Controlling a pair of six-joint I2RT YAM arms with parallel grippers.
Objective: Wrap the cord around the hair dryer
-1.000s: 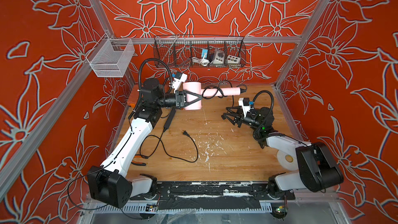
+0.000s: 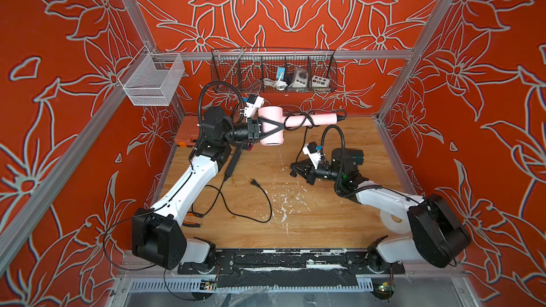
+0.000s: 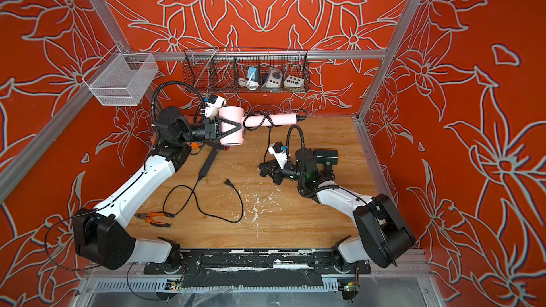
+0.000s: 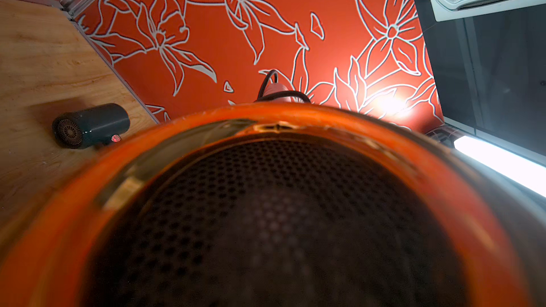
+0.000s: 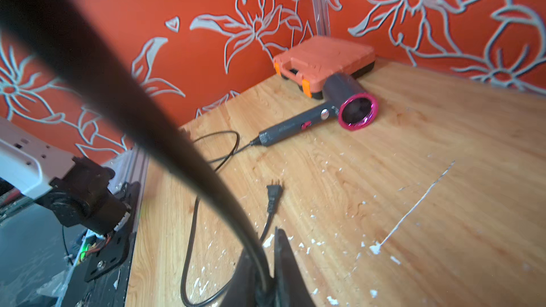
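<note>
My left gripper (image 2: 267, 128) is shut on the pink hair dryer (image 2: 310, 119), raised over the table's back, its head between the fingers and its handle pointing right; the dryer's dark end fills the left wrist view. Black cord (image 3: 269, 142) loops around the handle and hangs down to my right gripper (image 2: 298, 167), which is lower, at centre right, and shut on the cord, seen close up in the right wrist view (image 5: 199, 176).
A dark grey hair dryer (image 5: 290, 125) with loose cord and plug (image 5: 274, 193) lies left on the table, by an orange case (image 5: 330, 56). Pliers (image 3: 159, 221) lie front left; a dark green dryer (image 4: 93, 125) lies at right. Wire baskets (image 2: 273, 71) hang behind.
The left gripper has moved slightly up and right with the pink dryer. The right gripper has moved down and left, pulling the hanging cord straighter.
</note>
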